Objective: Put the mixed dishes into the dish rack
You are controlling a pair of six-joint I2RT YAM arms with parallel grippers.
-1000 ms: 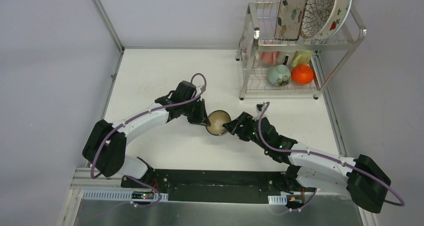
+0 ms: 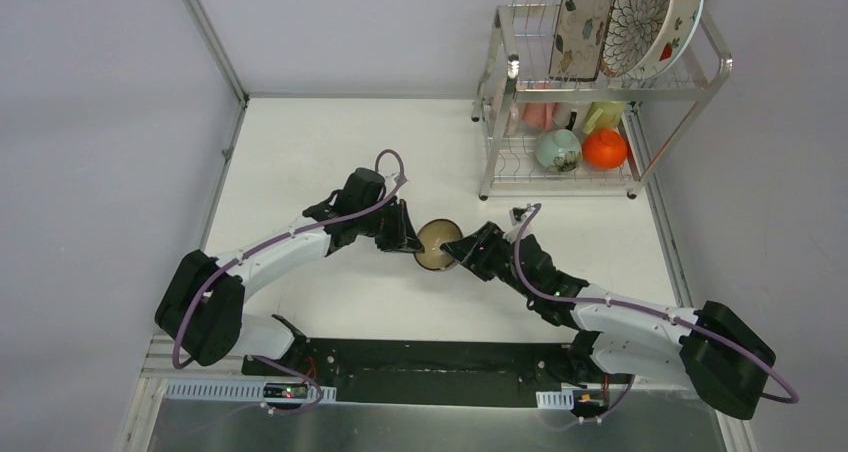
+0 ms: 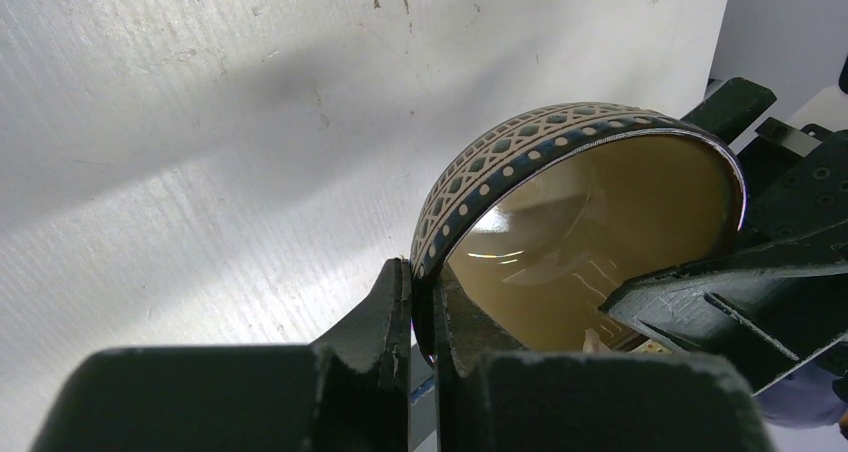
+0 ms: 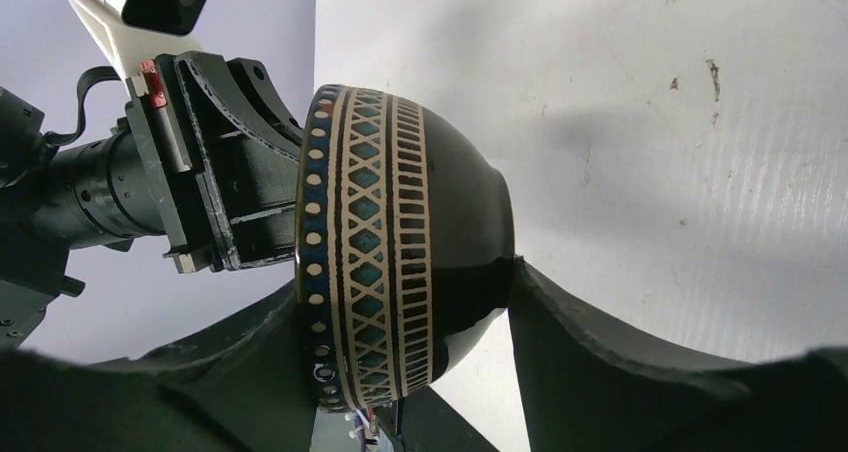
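A dark bowl (image 2: 437, 244) with a tan inside and a patterned band is held up between the grippers at the middle of the table. My left gripper is shut on its rim, as the left wrist view shows. My right gripper has its fingers on either side of the bowl (image 4: 400, 222), seen side-on in the right wrist view with its fingertips at rim and base; whether it is gripping firmly I cannot tell. The dish rack (image 2: 615, 95) stands at the back right, with plates on top and cups and bowls below.
An orange bowl (image 2: 604, 149) and a mint bowl (image 2: 556, 150) sit on the rack's lower shelf. The white table (image 2: 310, 142) is clear at the back left. Walls bound it at the sides and back.
Both arms have shifted slightly around the bowl; the left one is a little lower and further left in the top view than a second ago. The rack is unchanged.
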